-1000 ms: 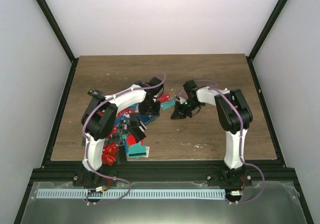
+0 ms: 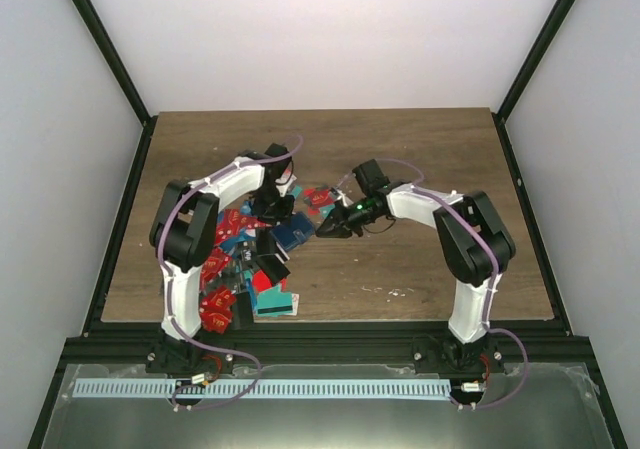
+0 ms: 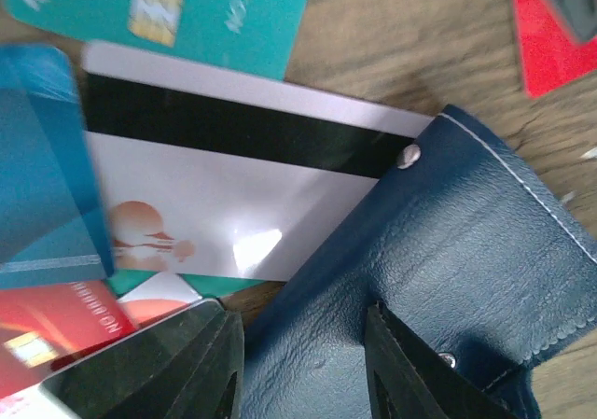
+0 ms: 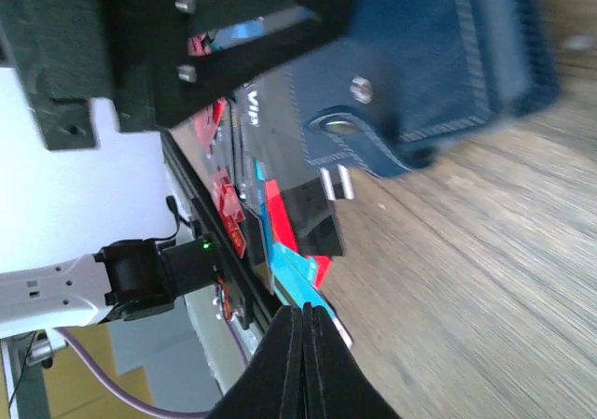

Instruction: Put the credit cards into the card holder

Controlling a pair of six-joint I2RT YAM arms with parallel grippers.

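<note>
The navy card holder point(image 2: 293, 231) lies on the table between the two arms; in the left wrist view its stitched leather point(image 3: 466, 251) fills the lower right. My left gripper point(image 2: 274, 216) is over the holder's left side, part open, its fingers apart and no card visible between them. A white card with a black stripe point(image 3: 233, 158) lies beside the holder, its right end reaching the holder's edge. Just right of the holder stands my right gripper, shut, with nothing showing between its fingertips. Beyond it the holder's snap flap point(image 4: 359, 134) shows in the right wrist view.
Loose cards crowd the left of the table, among them red cards point(image 2: 213, 309), a black one point(image 2: 268, 242) and a teal one point(image 2: 274, 303). A red card point(image 2: 318, 196) lies behind the holder. The table's right and front middle are bare.
My left gripper has moved left, uncovering more of the card holder. The right gripper has come left, close to the holder's right side.
</note>
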